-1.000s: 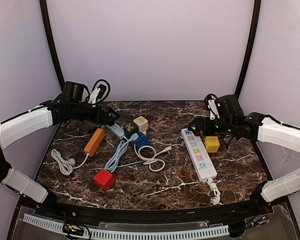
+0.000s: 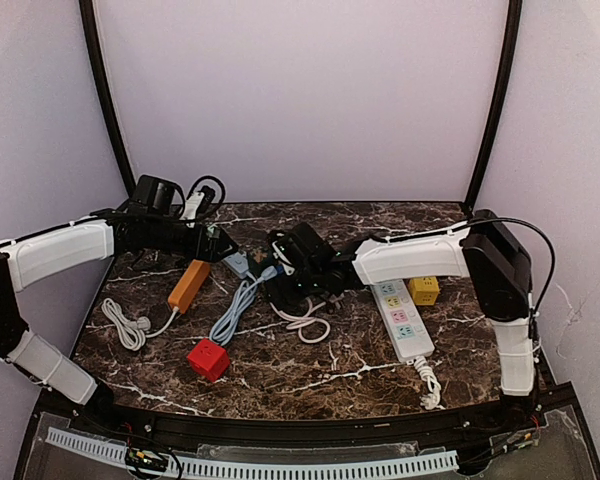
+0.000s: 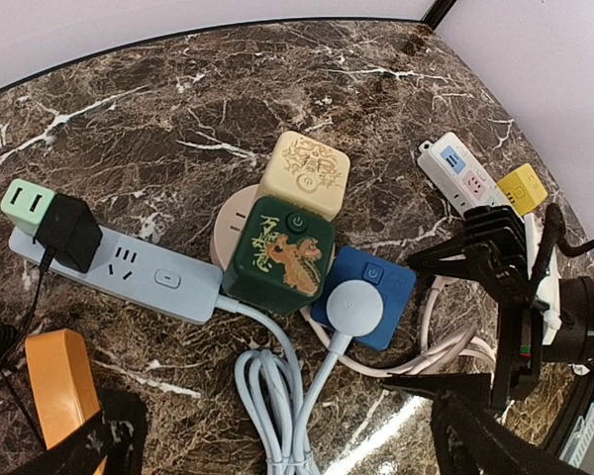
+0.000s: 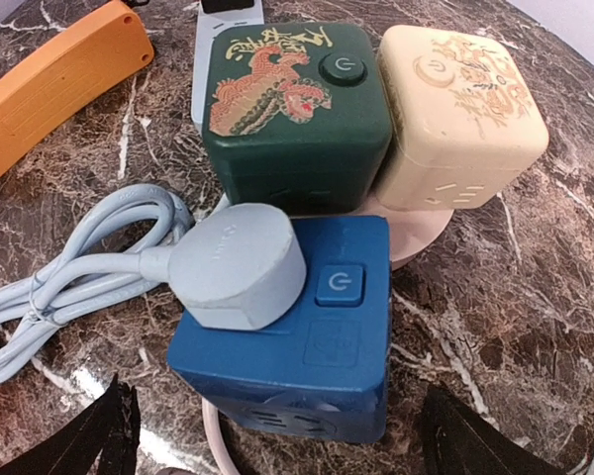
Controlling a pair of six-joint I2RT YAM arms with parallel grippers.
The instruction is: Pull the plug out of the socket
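Note:
A light blue-grey round plug sits on the blue cube socket, its cable leading to a coiled bundle. In the right wrist view the plug covers the left part of the blue cube's top. My right gripper is open, its fingers apart on either side of the blue cube's near end, not touching it as far as shows. My left gripper stands open, farther left, with nothing between its fingers. From the top view, the right arm hides most of the blue cube.
A green cube and a cream cube adjoin the blue one. A grey power strip bears small adapters. An orange block, a red cube, a white strip and a yellow cube lie around. The front middle is clear.
My right arm has swung left from the white strip to the blue cube and now hides it from above. The left gripper has shifted only slightly.

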